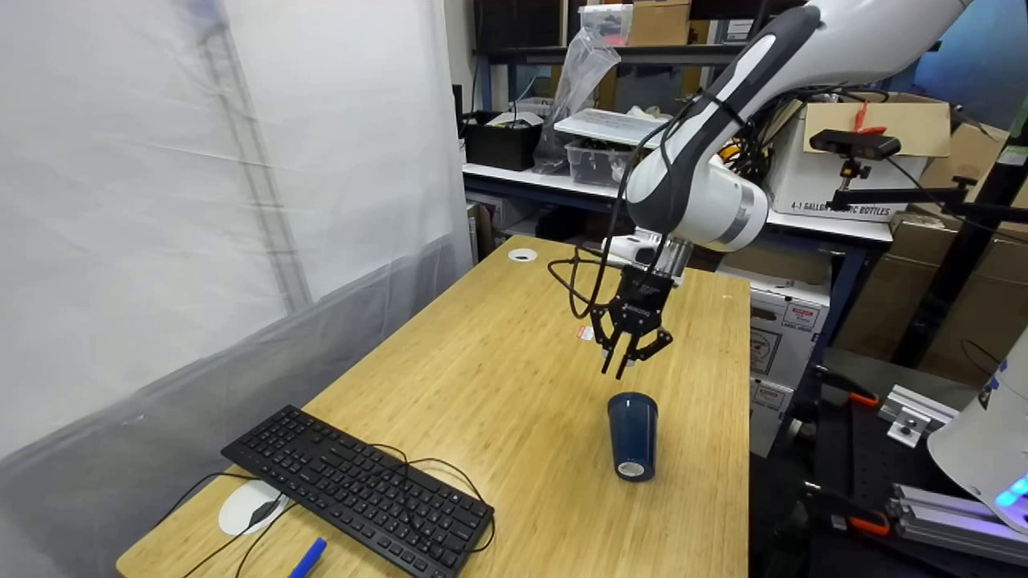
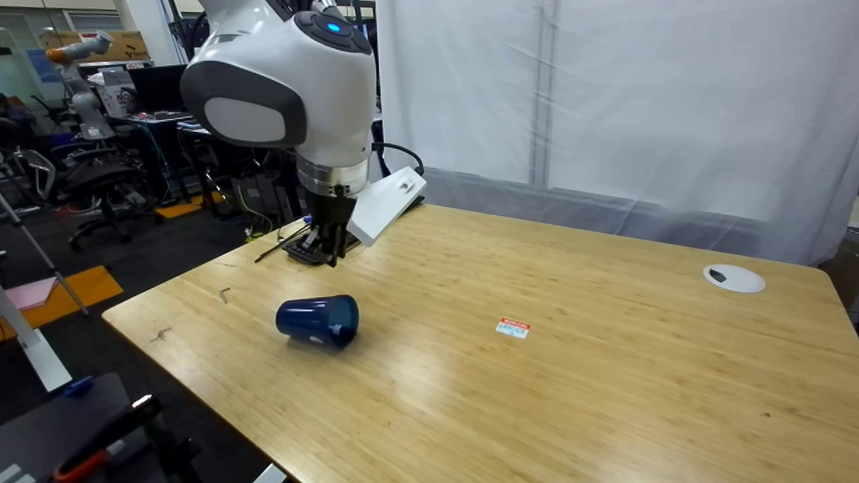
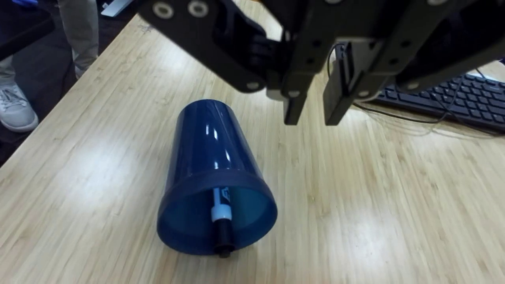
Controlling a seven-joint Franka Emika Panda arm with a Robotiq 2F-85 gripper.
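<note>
A dark blue cup (image 1: pixel 633 433) lies on its side on the wooden table, its mouth facing the arm. In the second exterior view the mouth of the cup (image 2: pixel 306 318) points right. The wrist view looks into the cup (image 3: pixel 208 137), where a marker (image 3: pixel 221 210) with a black cap lies along the wall, cap just at the rim. My gripper is above the table beside the cup, to its right in that view. A narrow gap separates the fingers (image 3: pixel 294 109), and nothing is between them. From outside, the gripper (image 1: pixel 613 368) hangs clear of the cup.
A black keyboard (image 1: pixel 361 491) with loose cables lies toward the table's left side, near a blue pen (image 1: pixel 308 557). A small label (image 2: pixel 513 327) is stuck on the tabletop. The table's edge runs not far from the cup; the wide middle is bare.
</note>
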